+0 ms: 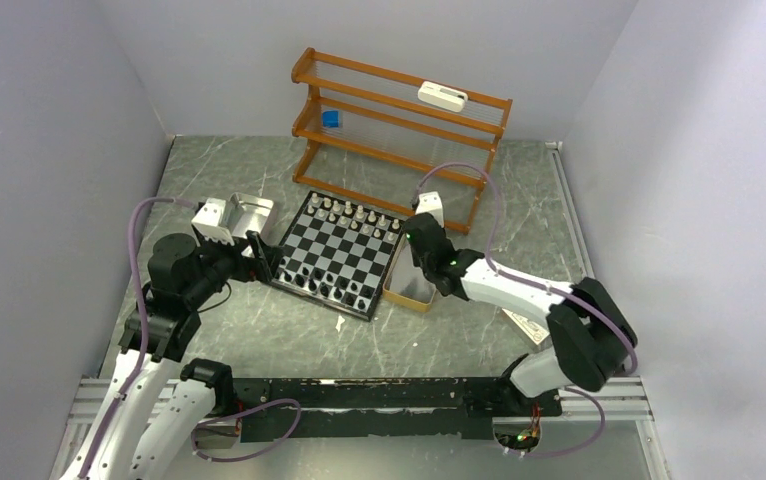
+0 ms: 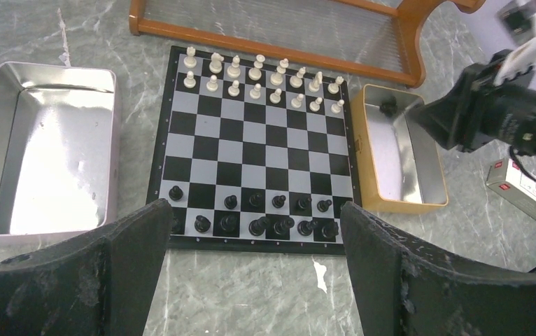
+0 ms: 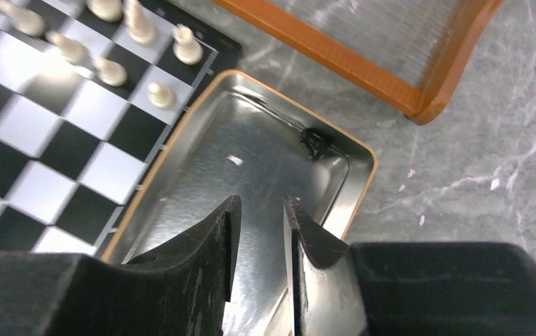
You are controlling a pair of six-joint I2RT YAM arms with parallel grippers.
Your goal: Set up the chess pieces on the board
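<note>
The chessboard [image 1: 337,250] has white pieces [image 2: 254,73] in two rows at the back and black pieces [image 2: 227,223] in two rows at the front. One black piece [image 3: 314,143] lies in the gold-rimmed metal tray [image 2: 367,196] at the board's right. My right gripper hangs over that tray, fingers apart, nothing seen between them, short of the black piece. My left gripper is open above the table at the board's left, with nothing in it.
An empty steel tray [image 2: 48,150] stands left of the board. A wooden shelf rack [image 3: 335,52] runs along the back. A small box [image 2: 520,189] lies at the right. The front of the table is mostly clear.
</note>
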